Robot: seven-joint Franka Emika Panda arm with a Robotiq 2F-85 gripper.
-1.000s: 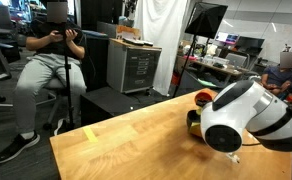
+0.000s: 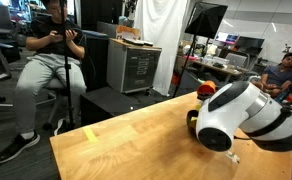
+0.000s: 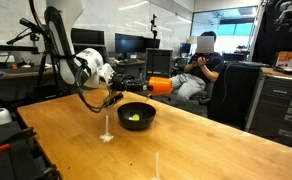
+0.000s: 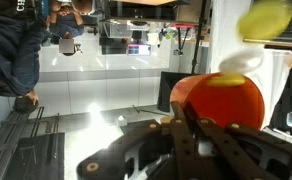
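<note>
An orange-red cup (image 4: 226, 100) fills the right of the wrist view, with the dark fingers of my gripper shut on it. Blurred yellow shapes (image 4: 264, 20) show at and beyond the cup's mouth; whether they are inside it I cannot tell. In exterior view 2 the orange-red cup (image 3: 161, 86) is held up off the table, above and to the right of a black bowl (image 3: 137, 115). A small yellow thing (image 3: 135, 118) lies in that bowl. From exterior view 1 the cup (image 2: 206, 89) shows beyond the white arm, which hides much of the bowl.
A thin white upright piece on a base (image 3: 107, 132) stands in front of the bowl, and another pale stick (image 3: 157, 166) is at the table's front. The wooden table (image 3: 221, 150) is clear to the right. A person sits beyond it.
In exterior view 1 the orange-red cup has risen a little and looks more tilted, and yellow now shows near it. The arm has barely shifted otherwise.
</note>
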